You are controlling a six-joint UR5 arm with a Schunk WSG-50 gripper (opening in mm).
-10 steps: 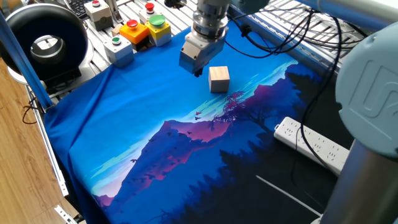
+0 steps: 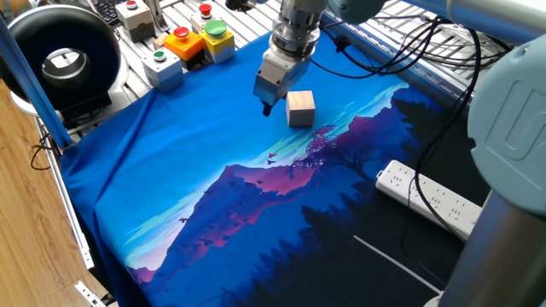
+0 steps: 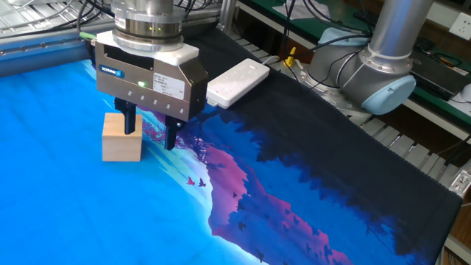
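Note:
A pale wooden cube [image 2: 300, 109] rests on the printed blue cloth in exterior view 1. Just left of it hangs my gripper [image 2: 267, 109], a grey body with dark fingers. From exterior view 2, the two black fingers [image 3: 171, 134] stand apart, and the gripper [image 3: 150, 140] is open with nothing seen between them. One finger overlaps the upper right part of the cube [image 3: 120, 144] in that view. Neither view makes clear whether that finger touches the cube; the cube sits flat on the cloth, outside the fingers.
A white power strip [image 2: 429, 199] lies on the dark part of the cloth. Several push-button boxes, including a green-topped yellow one [image 2: 217, 43], stand along the back edge. Black cables [image 2: 422, 51] hang by the arm. Much of the cloth [image 2: 162, 162] is bare.
In exterior view 1 my gripper's fingertips have moved slightly down and left, while its body and the arm have shifted a little right. The cube has stayed in place.

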